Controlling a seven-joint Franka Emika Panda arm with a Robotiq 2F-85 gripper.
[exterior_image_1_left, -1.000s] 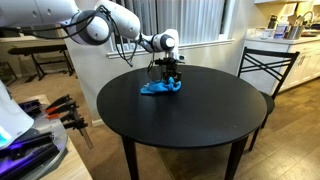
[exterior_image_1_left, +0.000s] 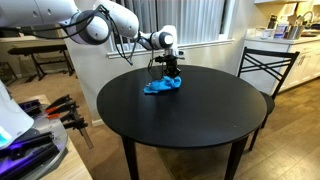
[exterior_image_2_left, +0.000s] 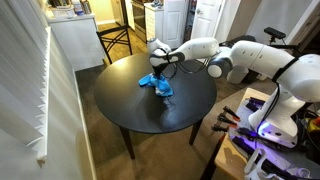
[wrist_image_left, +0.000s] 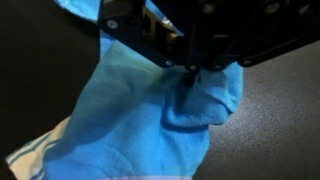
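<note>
A blue cloth (exterior_image_1_left: 160, 87) lies bunched on the dark oval table (exterior_image_1_left: 190, 112), toward its far side. In exterior view 2 the cloth (exterior_image_2_left: 160, 86) spreads in folds with a raised part under the gripper (exterior_image_2_left: 157, 70). My gripper (exterior_image_1_left: 172, 75) points down at the cloth's right part and is shut on a fold of it. Up close in the wrist view, the cloth (wrist_image_left: 120, 120) fills the middle, with a white striped edge at lower left. Dark gripper parts cover the top there, and the fingertips are mostly hidden in the fabric.
Bare tabletop surrounds the cloth, widest toward the front and right. A black chair (exterior_image_1_left: 268, 66) stands at the table's far right. Dark tools are at the near left, by the robot's base.
The gripper and arm have shifted very slightly over the cloth. The cloth stays in about the same place, its folds a little altered around the gripper.
</note>
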